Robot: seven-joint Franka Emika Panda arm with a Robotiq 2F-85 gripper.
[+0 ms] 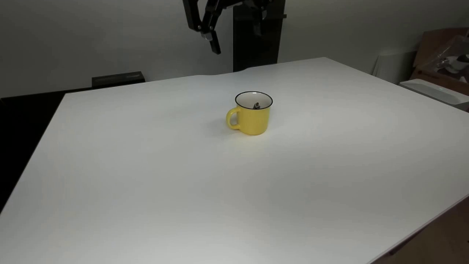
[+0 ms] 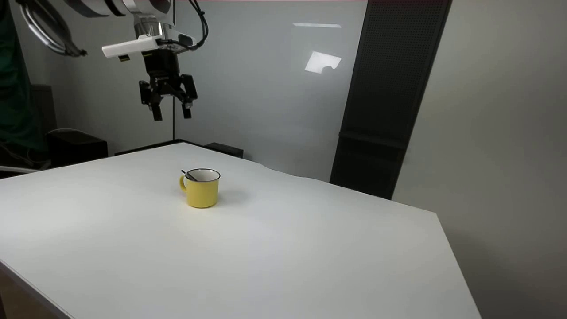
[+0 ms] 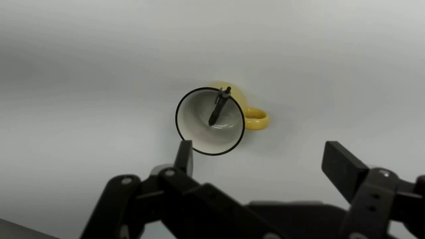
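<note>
A yellow mug (image 1: 253, 121) with a white inside and a black rim stands upright on the white table. Its handle (image 3: 259, 123) points left in exterior view 1 and right in the wrist view. Inside leans a dark pen (image 3: 219, 107), its clip end up at the rim; in exterior view 2 the pen's tip (image 2: 184, 173) pokes out above the handle side. My gripper (image 2: 172, 119) hangs open well above the table, apart from the mug, with nothing between its fingers. From the wrist camera, the left finger (image 3: 184, 156) overlaps the mug's near rim in the picture only.
The white table (image 1: 176, 189) is otherwise bare, with free room all round the mug. Beyond its far edge sit a low black box (image 1: 117, 79) and a tall black panel (image 2: 396, 95). A brown carton (image 1: 435, 57) stands off the table's right side.
</note>
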